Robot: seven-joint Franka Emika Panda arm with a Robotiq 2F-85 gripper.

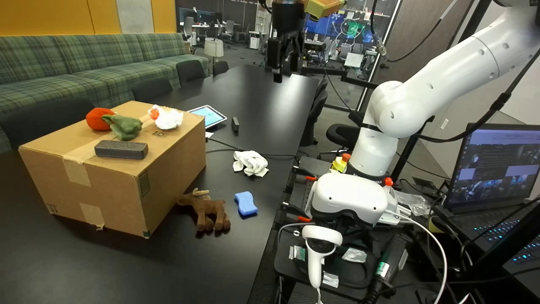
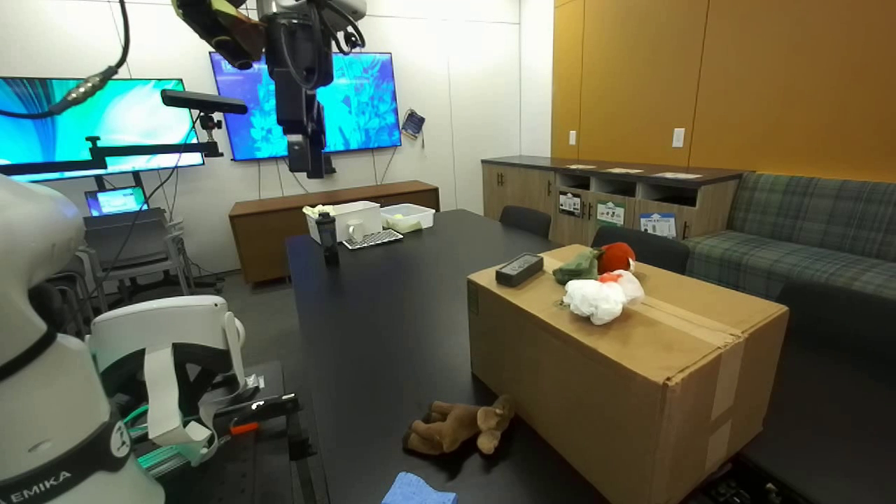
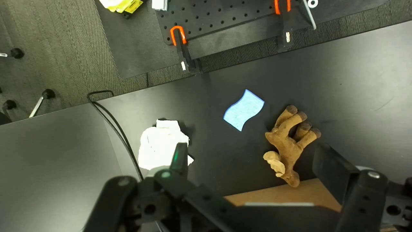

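Observation:
High above the dark table, my gripper stands open, its two fingers wide apart with nothing between them. Below it in the wrist view lie a blue sponge, a brown moose plush on its side and a crumpled white cloth, partly covered by a finger. On top of the cardboard box rest a dark eraser, a green plush, a red plush and a white plush with a red-orange patch. None of these touches my gripper.
A tablet and another dark block lie beyond the box. A black cable crosses the table near the cloth. White bins, a mug and a black bottle stand at the far end.

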